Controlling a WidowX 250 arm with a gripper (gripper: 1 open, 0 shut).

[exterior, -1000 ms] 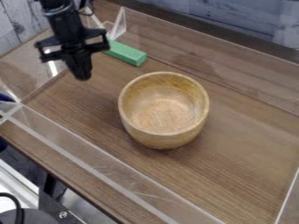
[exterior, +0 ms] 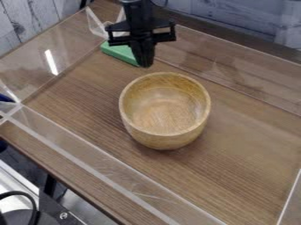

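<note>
My dark gripper (exterior: pixel 143 54) hangs at the top middle of the camera view, just behind a round wooden bowl (exterior: pixel 165 124), with its fingers shut and nothing visible between them. A green block (exterior: pixel 118 52) lies behind and left of the fingertips, partly hidden by the gripper. The bowl stands upright and looks empty.
The wooden table (exterior: pixel 70 105) is mostly clear to the left and right. A pale wall runs along the back. A black cable (exterior: pixel 30 198) shows at the lower left corner.
My gripper has moved right and toward the back, from the left side of the table to behind the bowl, now partly in front of the green block. The bowl has not moved.
</note>
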